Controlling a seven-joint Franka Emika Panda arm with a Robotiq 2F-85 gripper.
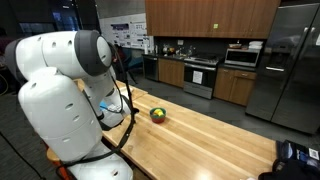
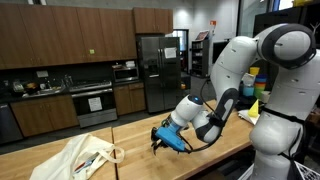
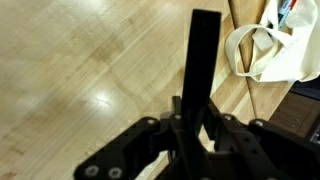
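Note:
In the wrist view my gripper is shut on a long, flat dark object, which sticks out well past the fingers over bare tabletop. Its exact kind cannot be told, as it shows only as a dark strip. In exterior view 1 the gripper is small and partly lost against the white arm, near the table's left side. Exterior view 2 has the gripper low in front of the arm, above the wooden table.
A dark round bowl with yellow and green contents stands on the table, right of the gripper in exterior view 1. White cloth lies at the left in exterior view 2; a white bag shows in the wrist view. The table's middle is clear.

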